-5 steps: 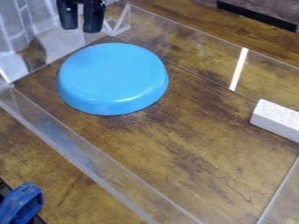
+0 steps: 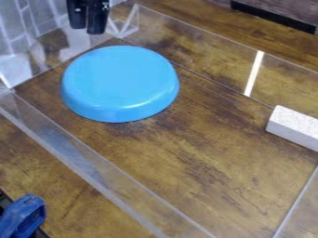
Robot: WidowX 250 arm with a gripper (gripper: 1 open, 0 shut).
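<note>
A round blue plastic dish, seemingly upside down, rests on the wooden floor of a clear-walled enclosure at the upper left. My black gripper hangs at the top edge, above and behind the dish and apart from it, its two fingers pointing down; most of it is out of frame, and I see nothing clearly held between them.
A white speckled block lies at the right. A blue object sits outside the clear wall at the lower left. The floor right of and below the dish is otherwise clear.
My gripper has shifted very slightly at the top edge. The dish and the block have not moved.
</note>
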